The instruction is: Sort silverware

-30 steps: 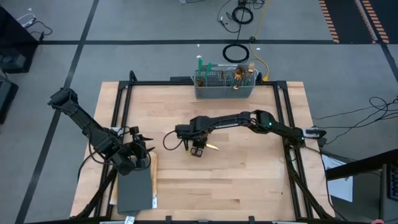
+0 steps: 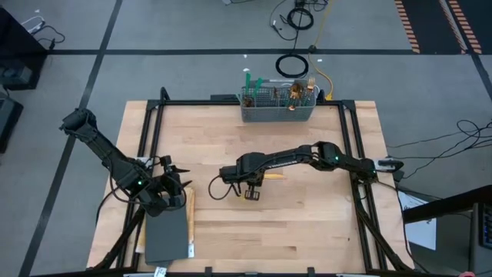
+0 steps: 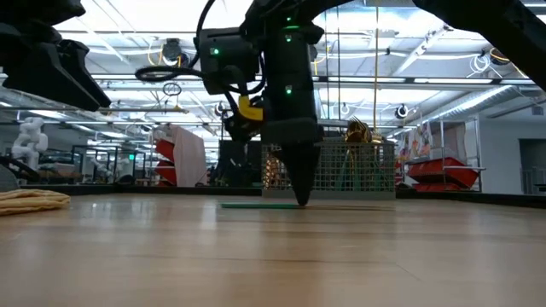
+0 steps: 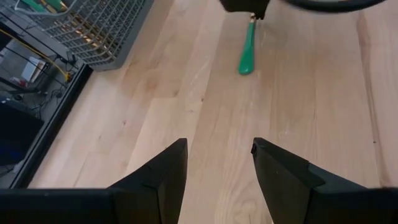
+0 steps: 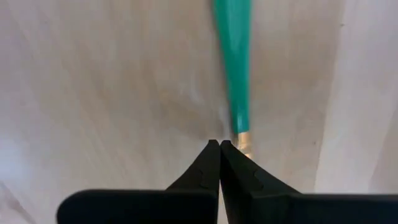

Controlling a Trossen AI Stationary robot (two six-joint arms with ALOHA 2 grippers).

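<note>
A utensil with a green handle (image 5: pixel 235 68) and a gold metal end (image 2: pixel 273 176) lies flat on the wooden table. My right gripper is shut, its tips pressed together with nothing between them. They stand low, right by the place where handle meets metal; its own fingers hide the rest of the metal in the right wrist view. In the low view the green handle (image 3: pixel 243 205) rests on the tabletop beside the right fingertips. My left gripper hangs open and empty at the left of the table. The grey mesh basket (image 2: pixel 261 115) at the back holds green-handled and gold silverware.
A dark grey slab (image 2: pixel 167 238) lies under the left arm, with a yellowish cloth (image 2: pixel 191 215) beside it. Black frame bars (image 2: pixel 355 138) border both sides. The table's front middle is bare.
The utensil has turned and shifted on the table; the right gripper has moved slightly. The left arm is still.
</note>
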